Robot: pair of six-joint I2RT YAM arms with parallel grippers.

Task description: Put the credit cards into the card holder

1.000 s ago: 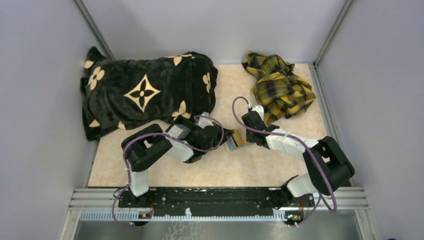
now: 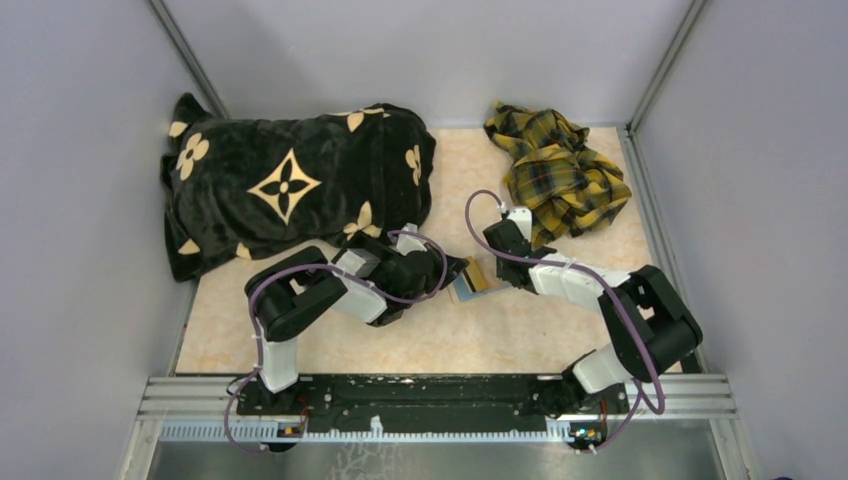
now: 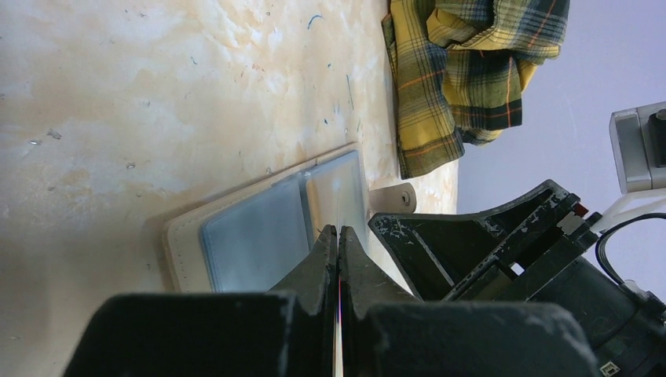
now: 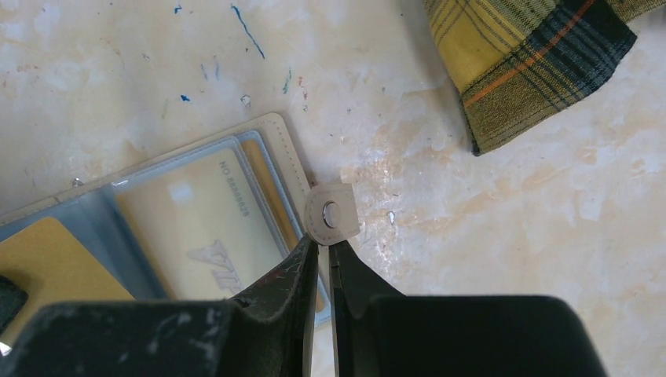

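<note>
The beige card holder [image 4: 279, 149] lies flat on the table, its clear bluish sleeves [image 3: 255, 239] facing up. One sleeve contains a pale card [image 4: 208, 220], with a gold strip showing beside it. My right gripper is shut at the holder's end, on the small tab [image 4: 336, 208] with a metal ring. Shut on a thin gold card [image 4: 59, 255], my left gripper is over the holder. From the left wrist the card is nearly edge-on, so its gap to the sleeve is hard to judge. Both grippers [image 2: 463, 266] nearly meet in the top view.
A dark patterned cushion [image 2: 290, 185] fills the table's back left. Behind my right arm lies a crumpled yellow-and-black plaid cloth [image 2: 560, 175]. The table [image 2: 560, 340] is bare in front of the holder.
My right arm has shifted slightly, its elbow drawing a little to the left, while its gripper stays by the holder's end. The left arm is almost still over the holder.
</note>
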